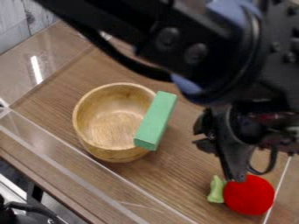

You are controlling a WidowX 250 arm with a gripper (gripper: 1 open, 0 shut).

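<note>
My gripper [219, 149], large and dark, hangs on the right, its fingers pointing down just above and partly over a red tomato-like object [250, 196] with a green top at the bottom right. Whether the fingers are open or shut is unclear. A wooden bowl [100, 118] sits left of centre, with a green block [156, 121] leaning across its right rim.
The wooden table [122, 184] has bare room in front of the bowl and at the upper left. A rail or edge runs along the lower left, with cables beyond it.
</note>
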